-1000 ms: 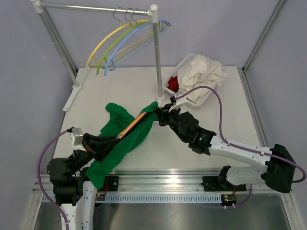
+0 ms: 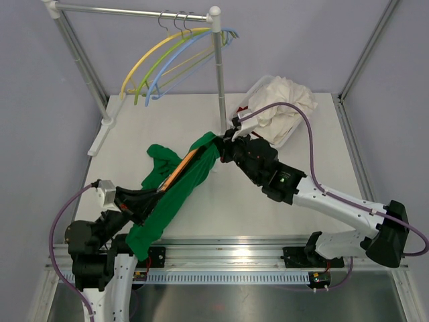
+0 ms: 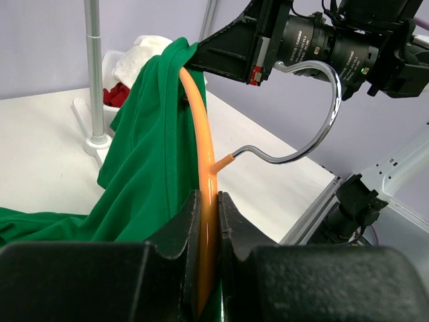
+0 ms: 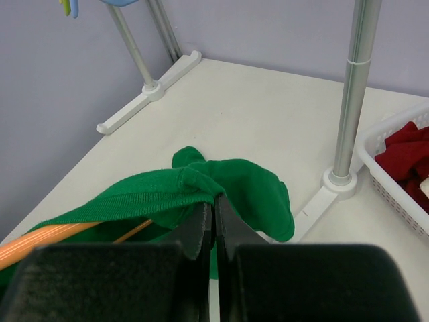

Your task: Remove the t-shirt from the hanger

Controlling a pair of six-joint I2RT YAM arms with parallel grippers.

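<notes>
The green t-shirt [image 2: 175, 201] hangs at a slant between my two arms, its lower part on the table. An orange hanger [image 3: 202, 131] with a bent metal hook [image 3: 312, 144] runs along the shirt, one end still under the cloth. My left gripper is closed around the hanger's middle near the hook, green cloth beside and beneath its fingers. At the hanger's far end my right gripper is shut on a fold of the shirt's edge [image 4: 194, 184]. The shirt's near part is partly hidden by the left arm.
Yellow, green and blue hangers [image 2: 157, 60] hang from the metal rack [image 2: 218, 80] at the back. Behind my right gripper, a white basket [image 2: 292, 131] holds white and red cloth. Table space right of the shirt is clear.
My right gripper has shifted slightly left and up, taking the shirt's edge along. The cloth near it rides higher over the hanger's end. The left arm barely moved.
</notes>
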